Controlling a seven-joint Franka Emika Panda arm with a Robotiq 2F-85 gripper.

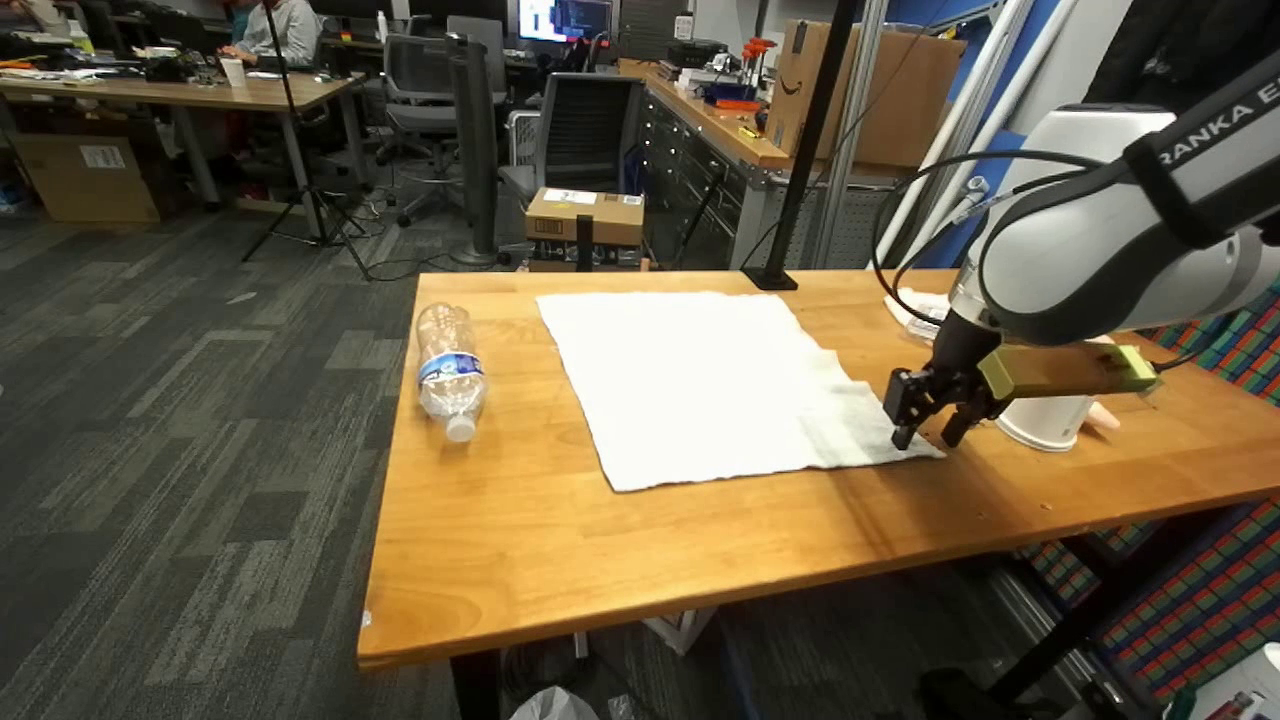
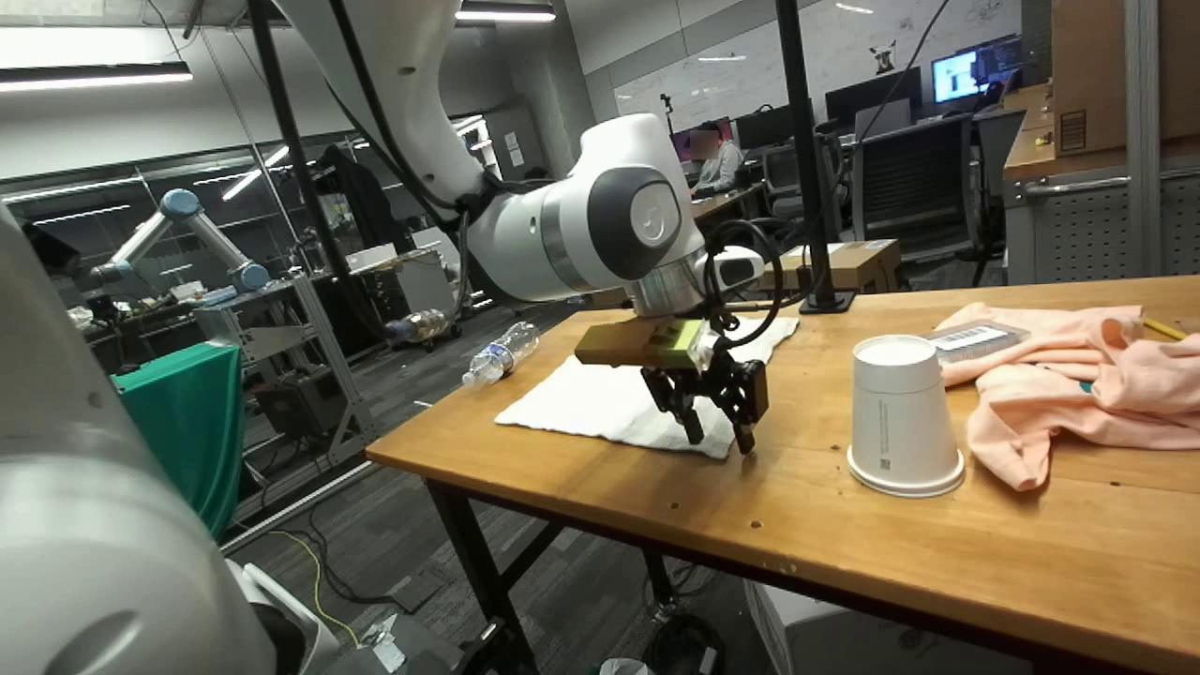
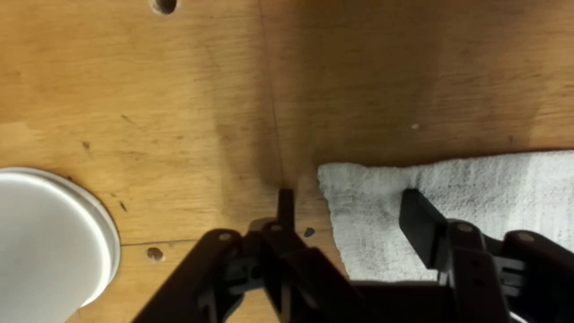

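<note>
A white cloth (image 1: 696,384) lies mostly flat on the wooden table, with creases toward its right-hand corner. Over that corner my gripper (image 1: 926,439) points down, its fingers apart. In the wrist view the cloth's corner (image 3: 366,215) reaches into the gap of the gripper. The right finger (image 3: 422,229) is over or against the fabric, while the left one (image 3: 286,207) stands over bare wood just outside its edge. Whether the tips touch the table cannot be told. From the second exterior view, the gripper (image 2: 720,439) is low over the cloth's near corner.
An upside-down white cup (image 2: 906,416) stands close beside the gripper, with crumpled pink fabric (image 2: 1069,394) beyond it. On the cloth's other side lies a clear plastic bottle (image 1: 452,372). A black post (image 1: 771,278) rises at the table's back edge. Bare wood is free along the front.
</note>
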